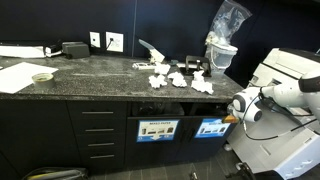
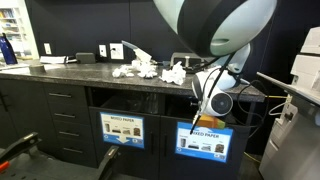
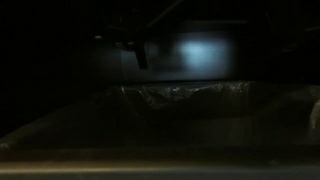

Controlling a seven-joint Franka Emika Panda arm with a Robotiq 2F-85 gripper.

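White crumpled papers [image 1: 177,79] lie in a loose group on the dark countertop. Under its right end, my gripper [image 1: 231,119] is by the front of the right-hand paper bin [image 1: 212,128]; the white arm wrist [image 2: 213,101] covers part of that bin's opening in exterior view 2. The wrist view is very dark: a black finger [image 3: 141,56] shows at the top, above what looks like a crinkled plastic liner [image 3: 180,93]. My gripper stands open, and nothing can be made out between its fingers. The bin's inside is mostly hidden.
A second bin labelled mixed paper [image 2: 123,127] sits to the left, beside dark drawers [image 1: 98,130]. The counter edge [image 1: 120,98] overhangs both bins. A white cabinet [image 1: 290,75] stands close on the right. The left half of the countertop is mostly clear.
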